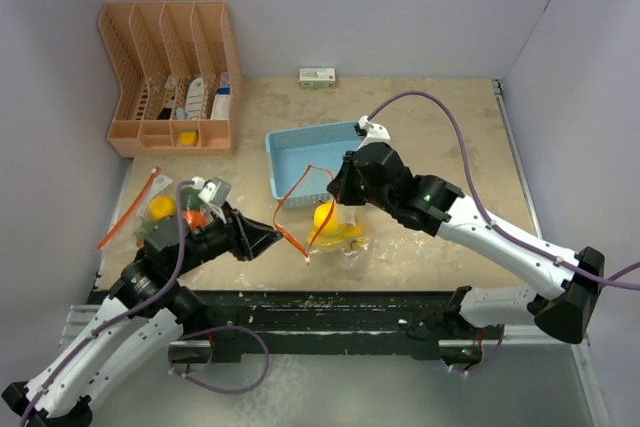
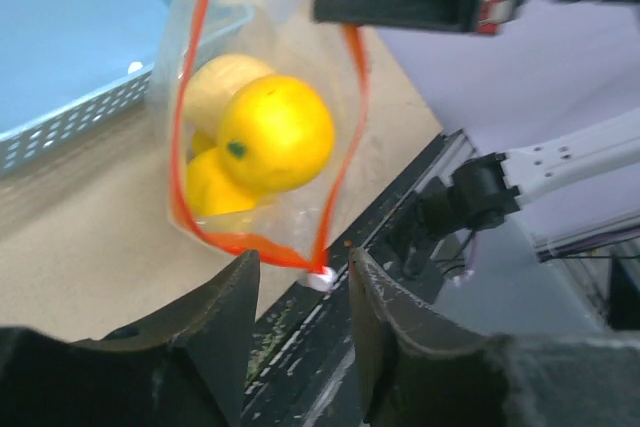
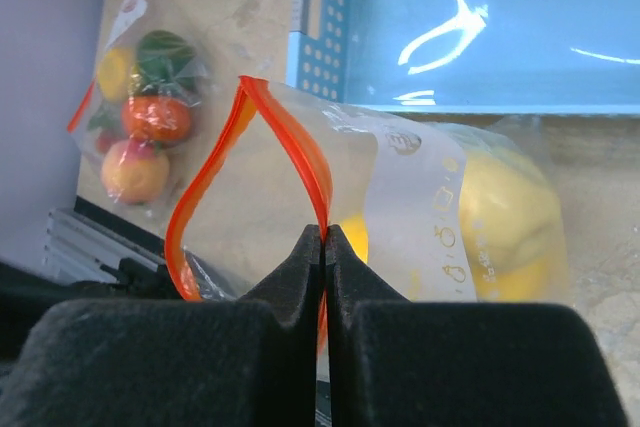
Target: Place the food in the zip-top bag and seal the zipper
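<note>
A clear zip bag with an orange-red zipper [image 2: 263,244] hangs with its mouth wide, yellow food [image 2: 280,134] inside it. My right gripper [image 1: 337,190] is shut on one side of the bag's rim, where the orange strip [image 3: 302,152] passes between its fingertips. To the left of the bag, my left gripper [image 1: 264,241] has its fingers parted. In the left wrist view a finger [image 2: 235,312] stands on either side of a gap, and the rim's lower corner shows just past the tips. Nothing is visible between them.
An empty blue basket [image 1: 300,143] lies behind the bag. A filled zip bag [image 3: 150,107] rests at the table's left, partly under my left arm. The peach organizer [image 1: 165,130] stands at the back left. Free table lies to the right.
</note>
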